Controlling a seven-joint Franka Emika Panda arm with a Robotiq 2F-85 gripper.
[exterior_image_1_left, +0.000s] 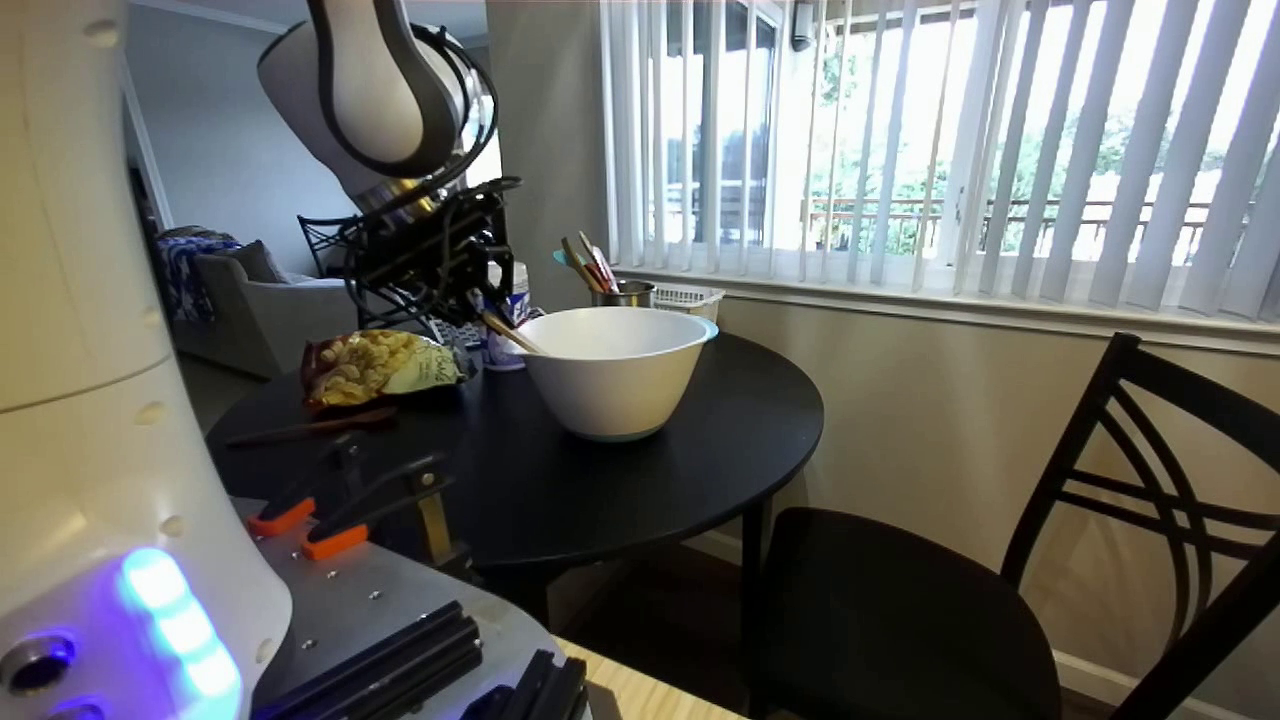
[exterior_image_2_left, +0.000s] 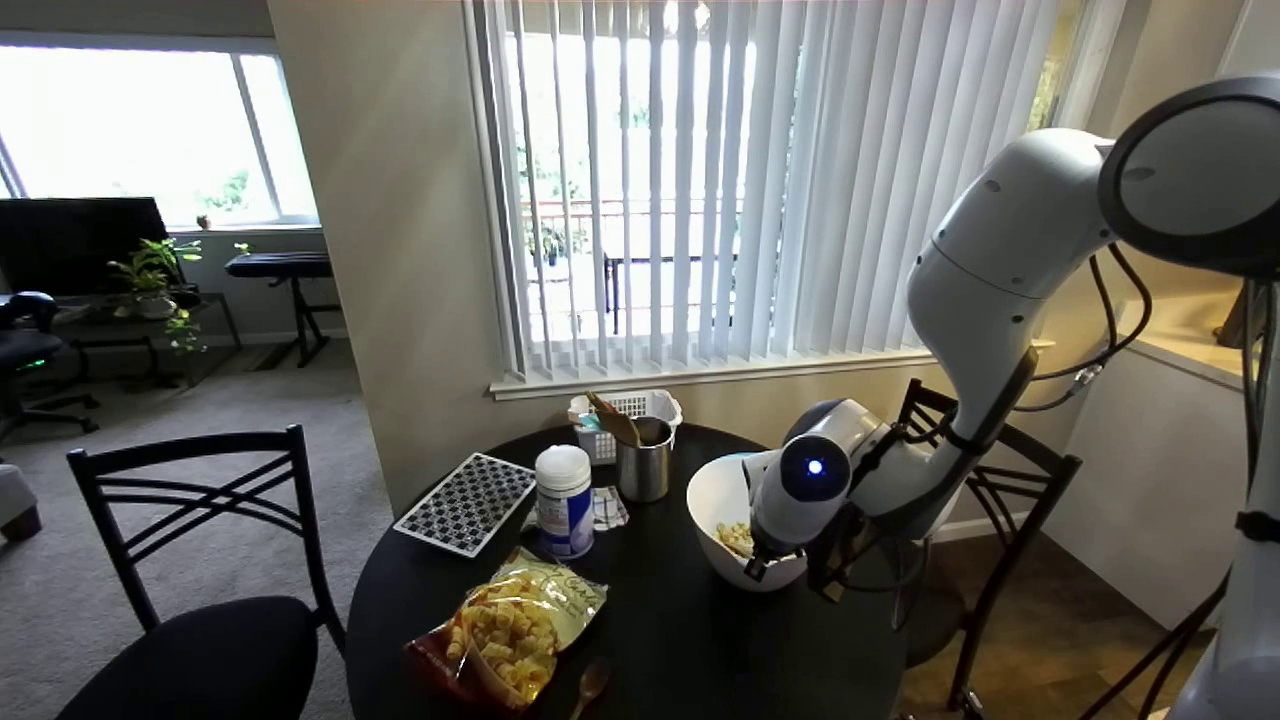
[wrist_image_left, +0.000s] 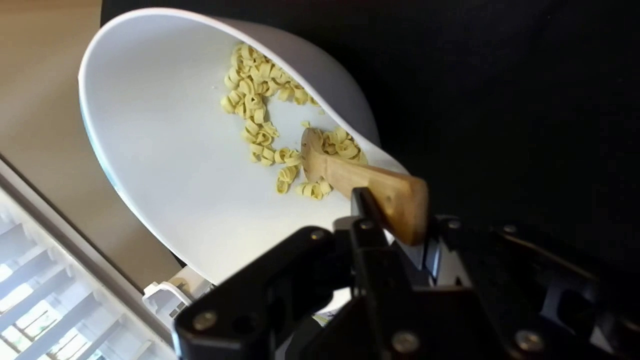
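Note:
My gripper is shut on the handle of a wooden spoon (wrist_image_left: 342, 172), over the rim of a large white bowl (wrist_image_left: 174, 138). The spoon's head reaches down inside the bowl, among curled pieces of pale yellow pasta (wrist_image_left: 255, 96). More of the pasta lies along one side of the bowl's floor, with bare floor around it. From exterior view 1 the bowl (exterior_image_1_left: 618, 378) stands upright on the black round table (exterior_image_1_left: 720, 480), and the spoon (exterior_image_1_left: 513, 335) leans in over its left side. In exterior view 2 the arm covers the spoon and part of the bowl.
An open bag of pasta (exterior_image_2_left: 516, 636) lies on the table beside a dark spoon (exterior_image_2_left: 590, 684). A wipes canister (exterior_image_2_left: 564, 504), a steel utensil cup (exterior_image_2_left: 645, 462) and a white basket (exterior_image_2_left: 597, 444) stand towards the window. Table to the bowl's right is clear in exterior view 1.

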